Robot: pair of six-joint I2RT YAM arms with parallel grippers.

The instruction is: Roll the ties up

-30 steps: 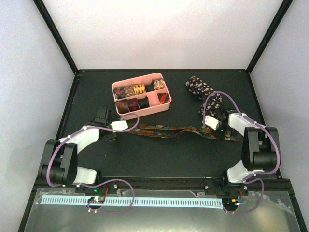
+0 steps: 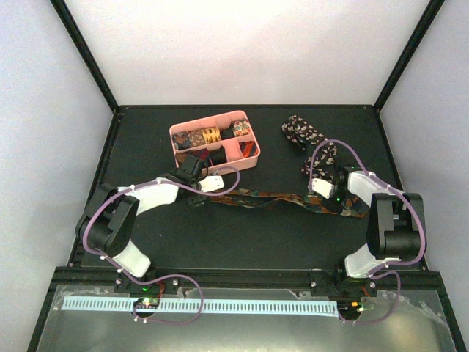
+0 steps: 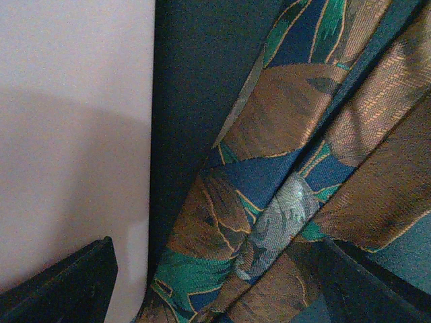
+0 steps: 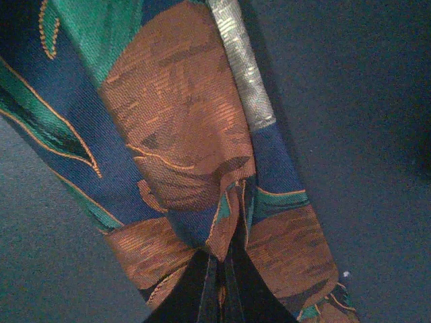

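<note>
A long tie patterned in brown, blue and green stretches across the table, lying in two loose strands between my arms. My left gripper is above its left part with its fingers apart; folded tie layers show in the gap, not pinched. At the other end, my right gripper is shut on a small raised fold of the tie. In the top view the arms hide both ends of the tie in part.
A pink divided box stands behind the left arm, holding several rolled ties, with its wall close on the left wrist view's left side. A dark floral tie lies crumpled at the back right. The front middle table is clear.
My left arm has moved right along the tie, its hand now in front of the box and covering part of its near row. The right arm has stayed still.
</note>
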